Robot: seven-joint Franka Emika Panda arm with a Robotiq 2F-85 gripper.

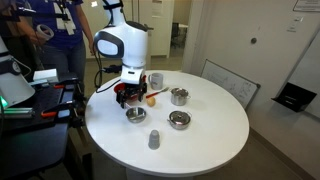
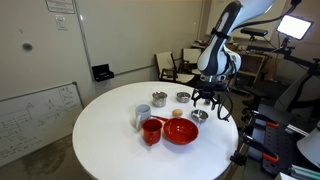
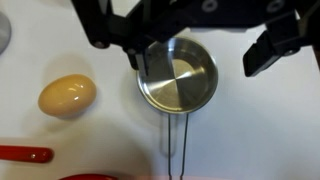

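Note:
A small steel pan (image 1: 136, 115) with a thin wire handle sits on the white round table. In the wrist view the pan (image 3: 182, 92) lies between and below the spread fingers, its wire handle running toward the bottom edge. My gripper is open and holds nothing. In exterior view 1 the gripper (image 1: 129, 99) hangs low between the pan and the red bowl (image 1: 121, 88), covering part of that bowl. From the other side, the gripper (image 2: 209, 98) appears just above and behind the pan (image 2: 199, 116).
Left of the pan in the wrist view lie a brown egg (image 3: 67, 95) and a red handle (image 3: 25, 154). A red cup (image 2: 151, 131), grey mug (image 2: 143, 113), steel pot (image 1: 179, 97), steel bowl (image 1: 179, 119) and small shaker (image 1: 153, 140) stand around. The table's right side in exterior view 1 is clear.

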